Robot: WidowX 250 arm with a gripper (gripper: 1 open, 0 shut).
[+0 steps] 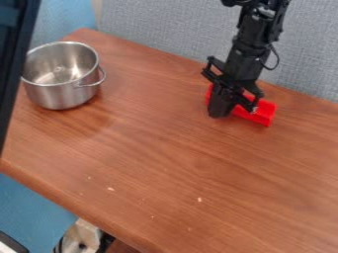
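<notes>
My black gripper (222,105) is down at the back right of the wooden table, its fingertips in front of a red block (260,114) that lies along the table. The arm and gripper hide part of the block, and whether anything is between the fingers cannot be seen; the gripper is shut. A steel pot (59,91) with handles stands at the back left.
The wooden table (158,188) is clear across its middle and front. A grey padded wall (172,20) runs behind it, and something dark is close to the camera at the upper left edge of the view.
</notes>
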